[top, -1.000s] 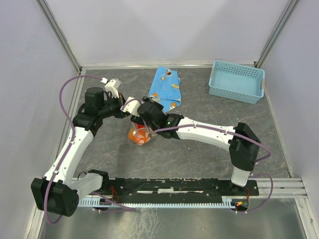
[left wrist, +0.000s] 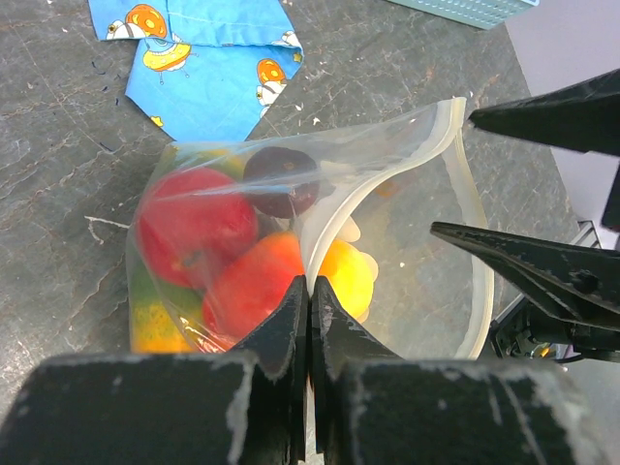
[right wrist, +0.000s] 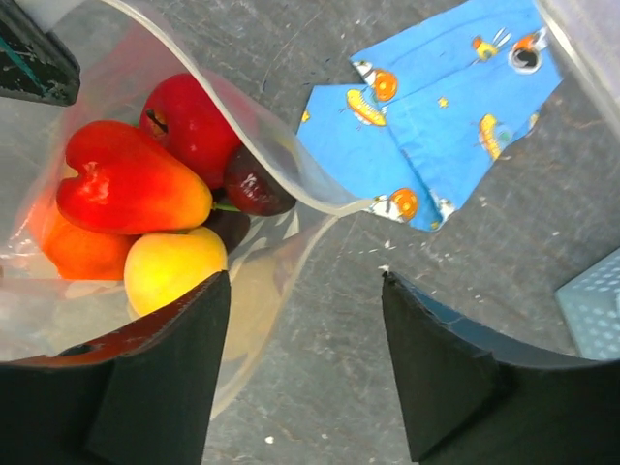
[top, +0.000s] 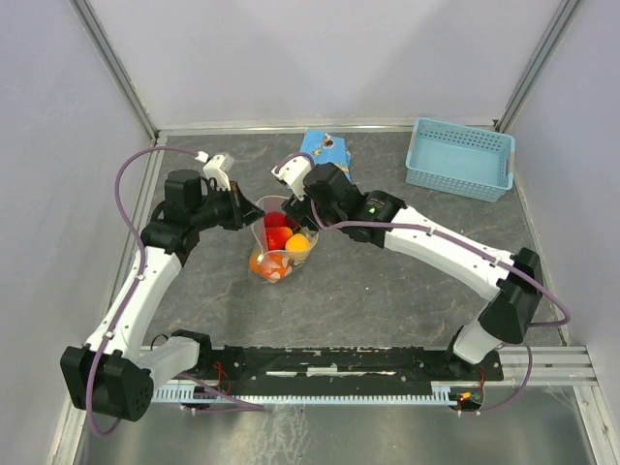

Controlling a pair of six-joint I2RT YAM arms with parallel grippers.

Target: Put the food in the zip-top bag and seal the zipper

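The clear zip top bag [top: 268, 204] stands with its mouth spread. Inside it are a red apple [right wrist: 190, 129], a red and orange pepper [right wrist: 131, 181], a yellow fruit [right wrist: 171, 270], a dark fruit [right wrist: 258, 183] and an orange item. My left gripper is shut on one side of the bag's rim. My right gripper stands open; its left finger overlaps the bag's edge in the right wrist view, while bare table shows between the fingers. Whether either finger touches the plastic, I cannot tell.
A folded blue patterned cloth [top: 327, 148] lies behind the bag. The empty light-blue basket [top: 460, 182] sits at the back right. Open table spreads to the front and right of the bag.
My right gripper has moved to the right, away from the left one, uncovering the bag's mouth and the food. The left arm has stayed in place.
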